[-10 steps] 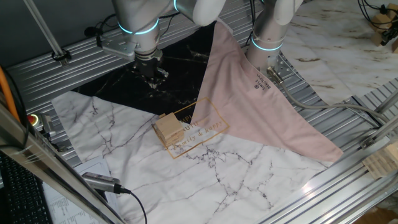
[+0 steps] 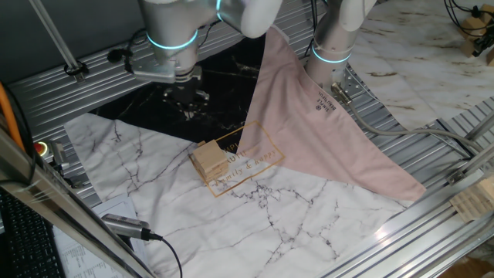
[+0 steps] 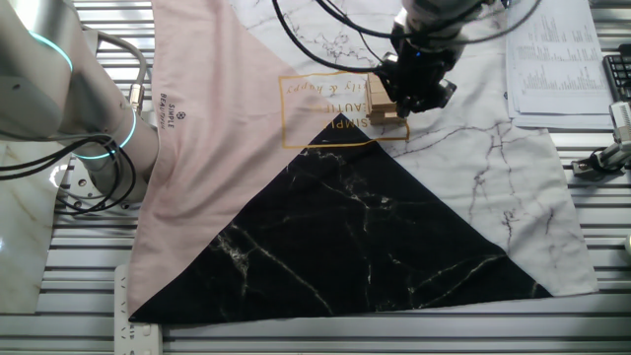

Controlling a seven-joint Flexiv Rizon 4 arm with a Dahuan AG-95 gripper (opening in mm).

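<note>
A small stack of light wooden blocks point(image 2: 207, 161) sits on the marble-patterned cloth point(image 2: 262, 224), by the gold-lined print at its middle. In exterior view 1 my dark gripper point(image 2: 185, 104) hangs over the black part of the cloth, up and to the left of the blocks, apart from them. From the opposite side, exterior view 2 has the gripper point(image 3: 419, 91) overlapping the edge of the wooden blocks point(image 3: 383, 99), partly covering them. Dark fingers against dark cloth and blur hide how the fingers stand. No object shows between them.
A pink section of cloth point(image 2: 309, 123) lies wrinkled beside the robot's base point(image 2: 332, 58). A metal post point(image 2: 62, 185) and a cabled device point(image 2: 127, 227) stand at the near left. Much of the white cloth is clear.
The gripper stays over the black cloth. The blocks and cloth have not moved.
</note>
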